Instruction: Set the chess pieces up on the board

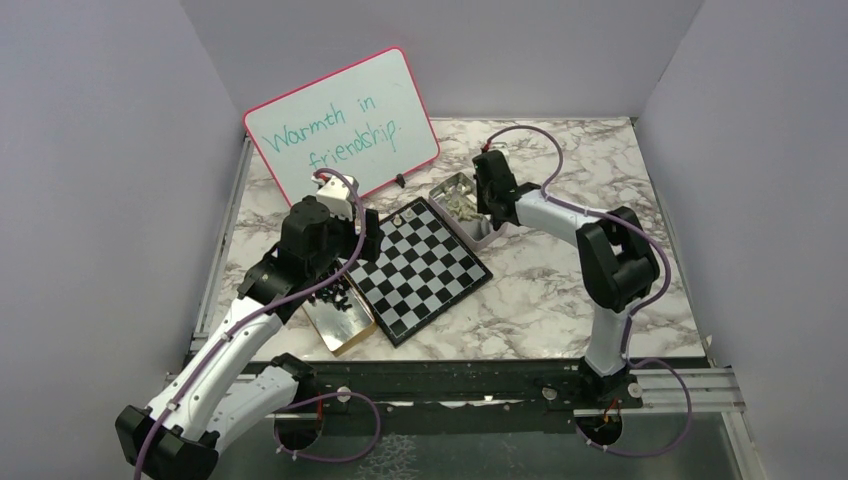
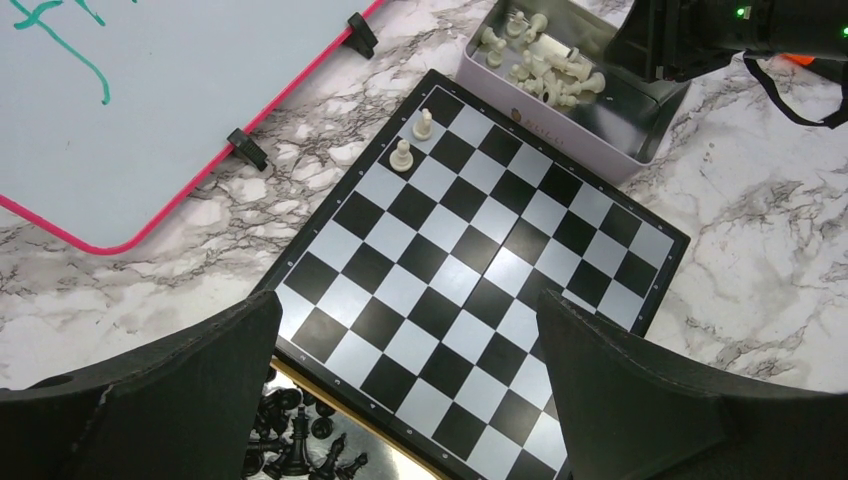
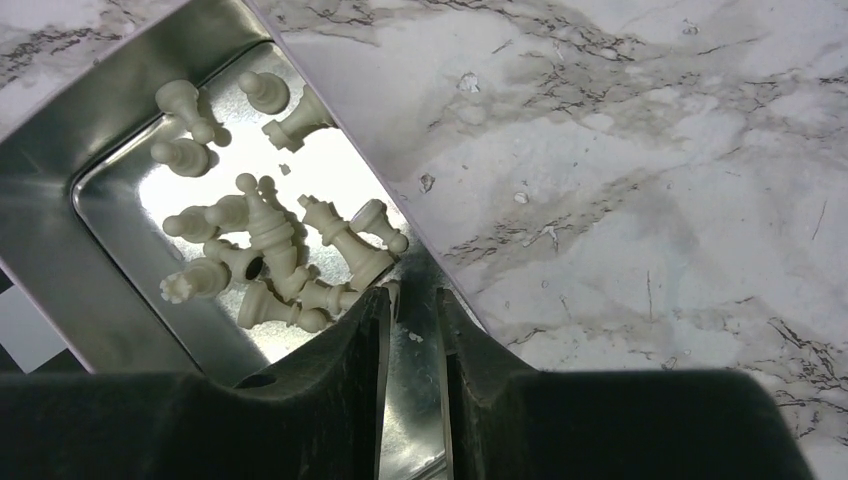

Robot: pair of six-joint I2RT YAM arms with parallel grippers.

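The chessboard carries two white pieces near its far corner, a pawn and another piece. My left gripper hangs open over the board's left side and the black-piece tray, nothing between its fingers. My right gripper is part open, low in the metal box of jumbled white pieces; a small piece shows just beside its left fingertip, and I cannot tell whether it is between the fingers.
Black pieces lie in a tray at the board's near left. A whiteboard with green writing stands behind, on clips. The marble table is clear at right and in front of the board.
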